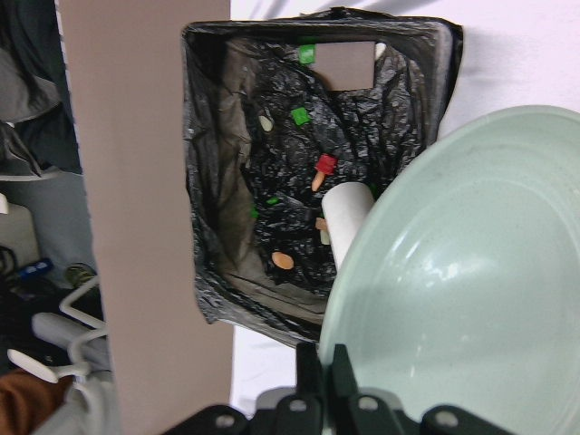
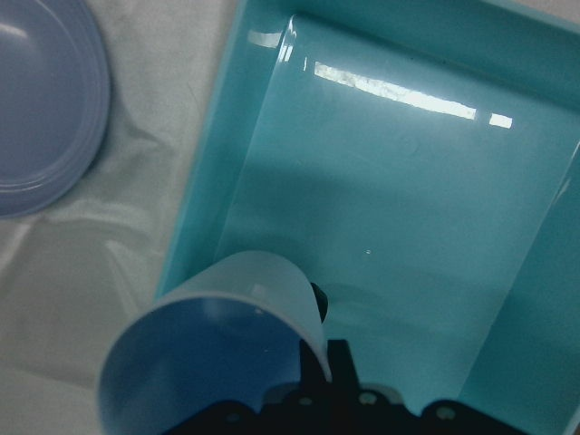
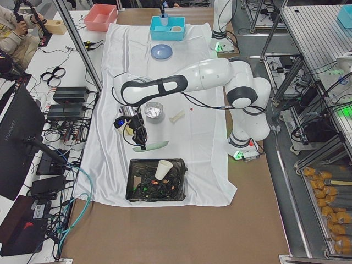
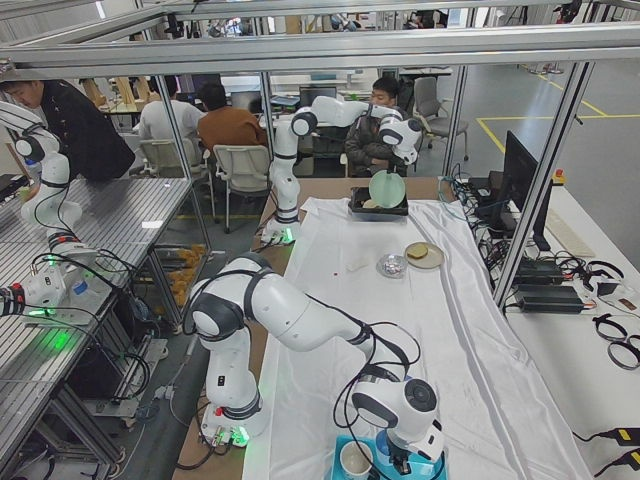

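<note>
My left gripper is shut on the rim of a pale green plate [image 1: 462,254], held tilted near a black-lined bin [image 1: 217,163] with a white cup [image 3: 163,170] and small scraps in it. My right gripper is shut on the rim of a blue cup [image 2: 199,362], over the left side of a cyan tray [image 2: 381,199]. A blue plate [image 3: 161,51] lies beside the tray.
A metal bowl [image 4: 392,266], a yellowish plate [image 4: 425,256] and a small pale piece [image 3: 177,116] lie on the white cloth. Monitors and cables fill the side table.
</note>
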